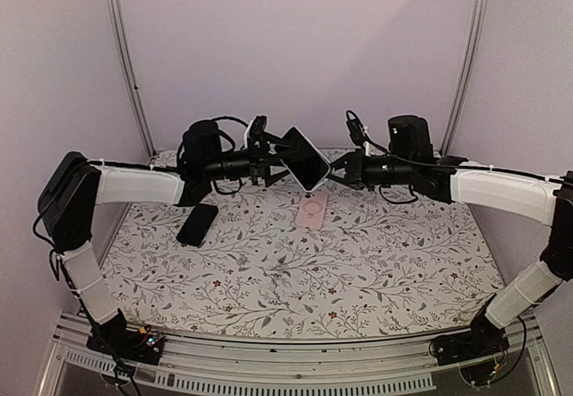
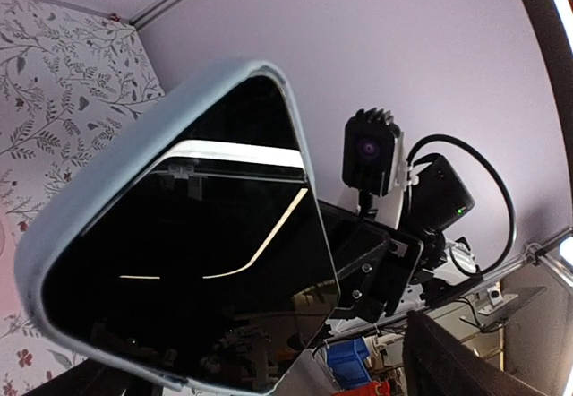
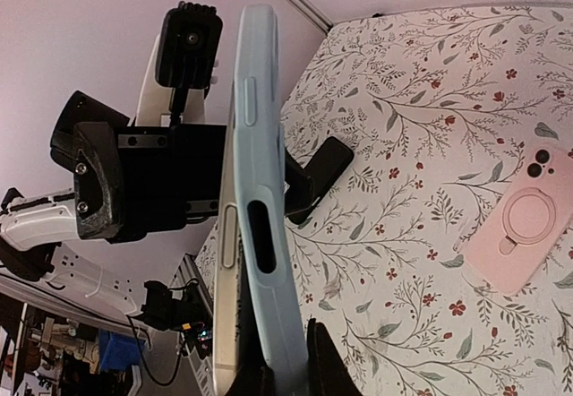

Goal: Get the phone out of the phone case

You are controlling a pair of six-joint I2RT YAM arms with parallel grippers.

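A phone in a pale blue case (image 1: 304,159) is held up between my two grippers, tilted, its black screen showing in the left wrist view (image 2: 206,235). My right gripper (image 1: 340,167) is shut on the case's lower edge; in the right wrist view the case (image 3: 269,190) stands edge-on with a lighter strip alongside. My left gripper (image 1: 273,161) is open around the case's other side, its fingers at the bottom of the left wrist view.
A pink phone case (image 1: 312,210) with a ring lies flat mid-table. A black phone-shaped object (image 1: 197,224) lies at left. The front of the floral table (image 1: 313,288) is clear.
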